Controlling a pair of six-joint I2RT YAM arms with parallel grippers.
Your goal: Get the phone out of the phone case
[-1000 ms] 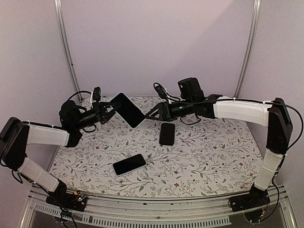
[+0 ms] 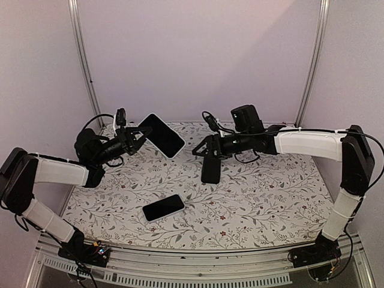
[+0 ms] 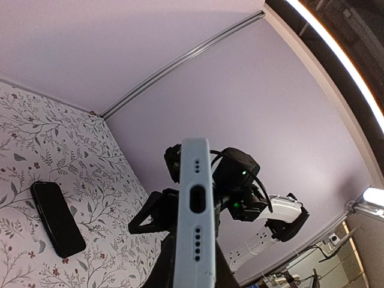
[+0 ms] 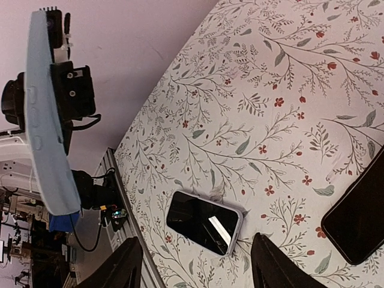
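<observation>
Raised above the left of the table, a dark-screened phone in a pale case (image 2: 163, 137) is tilted, with my left gripper (image 2: 141, 135) shut on one end of it. In the left wrist view the pale-blue case (image 3: 197, 252) stands edge-on, its port cutout and small holes facing the camera; it hides most of the fingers. The phone's screen shows inside the case rim from above. My right gripper is open, fingers apart and nothing between them. From above, this right gripper (image 2: 201, 150) hangs to the right of the held case, clear of it.
A black phone (image 2: 211, 170) lies flat on the floral table near the right gripper. Another dark phone with a pale rim (image 2: 164, 208) lies at front centre-left. Free room spreads across the table's right side (image 2: 276, 198).
My right gripper has drawn back rightward from the held case's corner, widening the gap. The left gripper and its case have barely shifted. Both phones on the table lie unmoved.
</observation>
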